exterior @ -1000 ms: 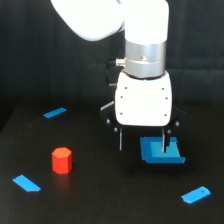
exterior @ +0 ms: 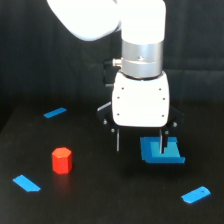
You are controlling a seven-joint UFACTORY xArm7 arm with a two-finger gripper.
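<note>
A red hexagonal block [exterior: 62,161] stands on the dark table at the left. Right of centre lies a blue square [exterior: 175,156], with a lighter blue patch on it. My gripper [exterior: 139,146] hangs from the white arm near the middle of the view. Its thin fingers are spread well apart, and I see nothing held between them. The right finger overlaps the blue square in this view; whether it touches cannot be told. The red block is well to the left of the gripper, apart from it.
Blue strips lie flat on the table: one at the back left [exterior: 55,112], one at the front left [exterior: 26,184] and one at the front right [exterior: 195,195]. The front middle of the table is clear. Behind is a dark curtain [exterior: 40,60].
My arm and gripper have shifted slightly to the left. The red block, blue square and strips look unmoved.
</note>
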